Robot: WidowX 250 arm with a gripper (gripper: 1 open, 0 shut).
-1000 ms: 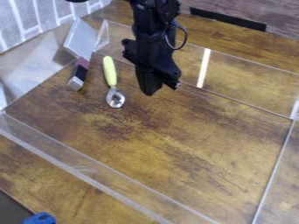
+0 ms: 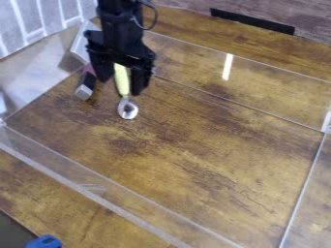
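Observation:
The dark gripper (image 2: pixel 119 73) is at the upper left of the camera view, open, over a pale yellow elongated object (image 2: pixel 123 84) that it partly covers. Just below lies its silver, spoon-like head (image 2: pixel 128 111). A dark, narrow object with a light end (image 2: pixel 84 90) lies to the left, close under the gripper's left side. Whether the fingers touch any of these I cannot tell.
The wooden table (image 2: pixel 207 155) is bare across its middle and right. Clear panels or edges run along its sides. A pale crumpled item (image 2: pixel 26 82) is at the left edge, and a blue object (image 2: pixel 45 241) sits at the bottom left.
The gripper has moved left and slightly up in the view, from beside the yellow object to over it. The objects on the table show no visible movement.

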